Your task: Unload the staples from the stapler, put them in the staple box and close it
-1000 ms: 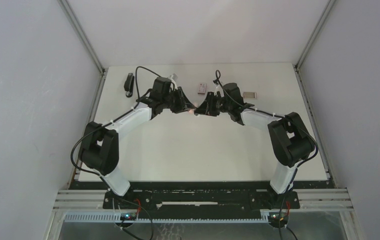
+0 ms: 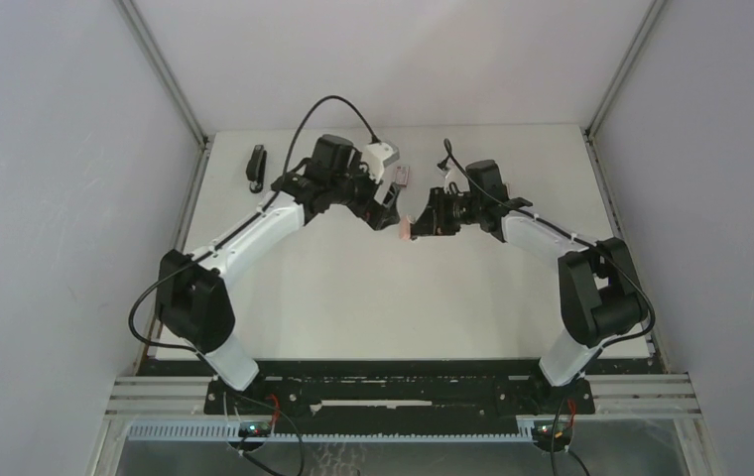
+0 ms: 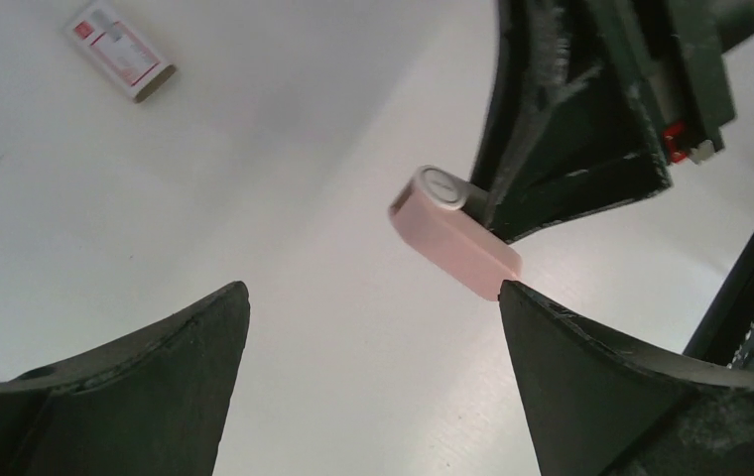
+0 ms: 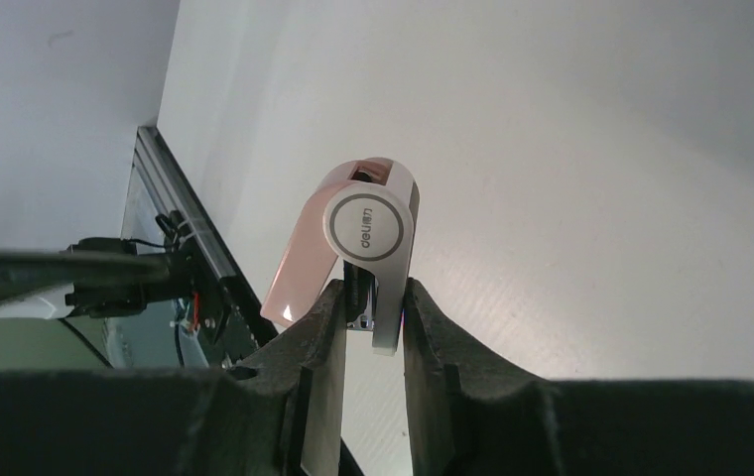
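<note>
A small pink-and-white stapler (image 4: pixel 364 233) is pinched in my right gripper, its round printed end facing the camera in the right wrist view. One pink cover (image 4: pixel 299 263) angles away from the white side, and a dark gap with a bit of metal shows between them. My left gripper is open, with nothing held. The stapler's pink side (image 3: pixel 457 245) appears beyond the left fingertips, clear of them. From above, the left gripper (image 2: pixel 387 208) stands just left of the pink stapler (image 2: pixel 406 228). I cannot tell whether staples are inside.
A small staple box (image 2: pixel 401 177) lies on the white table (image 2: pixel 373 307) behind the grippers. Far off at the back left rests a black stapler-like object (image 2: pixel 256 169). The front half of the table is free.
Around a second ago the left fingers were at the stapler. Now they are open and apart from it. My right gripper has shifted right with the stapler; the left has also moved right.
</note>
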